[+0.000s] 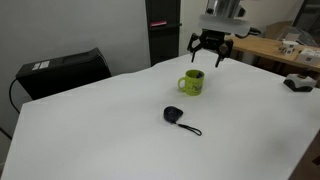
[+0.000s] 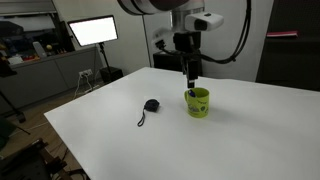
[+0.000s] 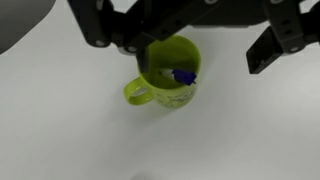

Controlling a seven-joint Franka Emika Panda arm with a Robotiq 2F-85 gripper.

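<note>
A green mug stands upright on the white table, its handle towards the left in exterior view 1. Inside it, the wrist view shows a blue and white marker-like object leaning against the wall. My gripper is open above the mug, its fingers wide apart and empty. In the wrist view one finger overlaps the mug's upper left rim, while the other finger lies well to the right over bare table. A black tape-measure-like object with a wrist strap lies in front of the mug.
A black case-like box sits at the table's left rear in exterior view 1. On the right, a dark and white device stands near the edge. Much of the white table is clear.
</note>
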